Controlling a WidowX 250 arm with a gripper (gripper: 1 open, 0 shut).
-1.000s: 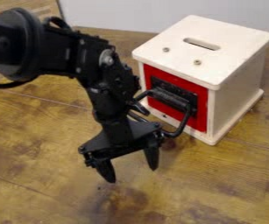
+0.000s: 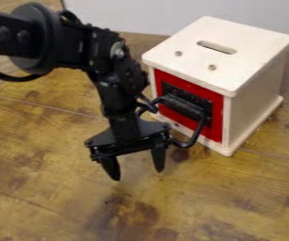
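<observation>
My black gripper (image 2: 136, 167) hangs over the bare wooden floor in front of and left of a white wooden box (image 2: 253, 94). Its two fingers are open, with nothing between them. The box has a slot and small screws on top and a red front panel (image 2: 168, 83) with a dark fitting, partly hidden by its own black handle.
The wooden floor (image 2: 222, 202) is clear in the foreground and at the left and right. A white wall stands behind the box. A light wooden edge shows at the far upper left.
My gripper and arm have risen slightly and shifted a little left. The box has not moved.
</observation>
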